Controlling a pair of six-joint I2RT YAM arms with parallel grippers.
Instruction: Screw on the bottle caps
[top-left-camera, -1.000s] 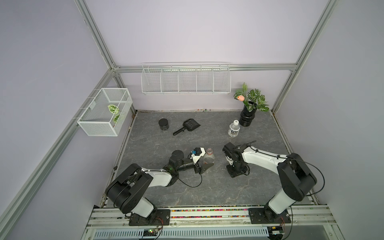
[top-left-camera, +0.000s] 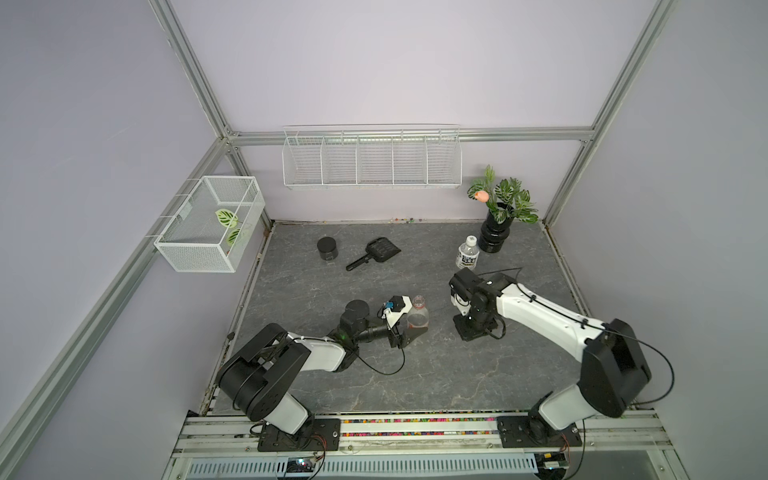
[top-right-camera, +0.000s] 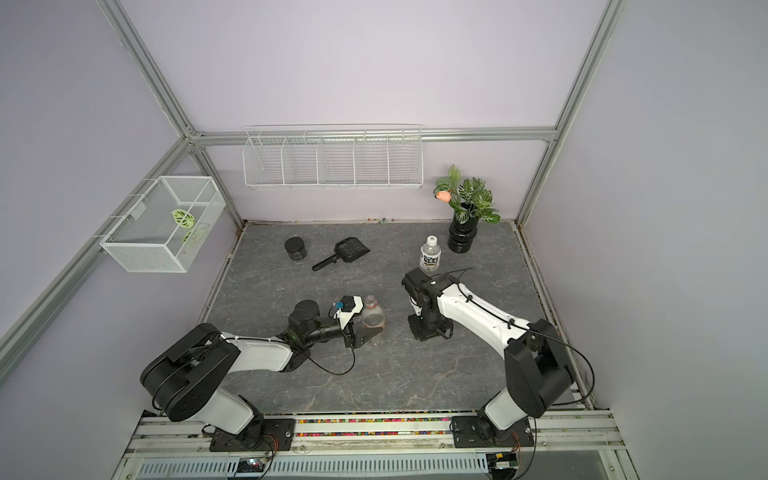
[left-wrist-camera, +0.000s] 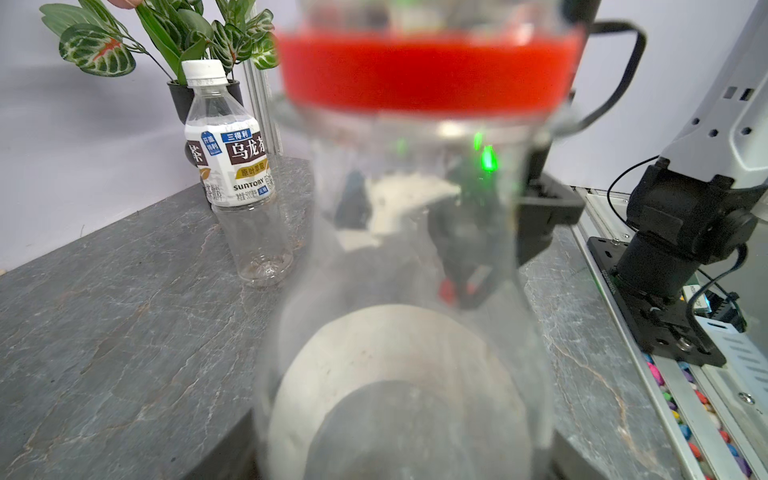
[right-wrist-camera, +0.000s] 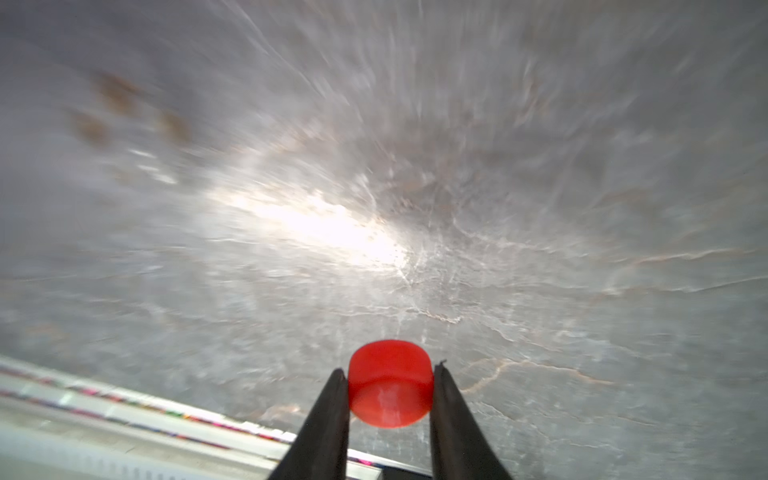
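Note:
A clear bottle (top-left-camera: 417, 317) with a red ring near its neck stands at my left gripper (top-left-camera: 404, 336), whose fingers are low on either side of it; it fills much of the left wrist view, and the fingers are mostly hidden behind it. My right gripper, a short way right of that bottle and above the counter, is shut on a red cap (right-wrist-camera: 390, 376). A Suntory bottle (left-wrist-camera: 236, 172) with a white cap (left-wrist-camera: 205, 70) stands upright at the back right, behind my right arm.
A black jar (top-left-camera: 327, 248) and a black dustpan (top-left-camera: 382, 249) lie at the back left. A plant in a black vase (top-left-camera: 493, 236) stands at the back right corner. Wire baskets (top-left-camera: 209, 257) hang on the walls. The front middle of the counter (top-left-camera: 456, 384) is clear.
My right arm has risen and moved slightly away from the front edge, toward the back. My left arm and the bottles stand about where they were.

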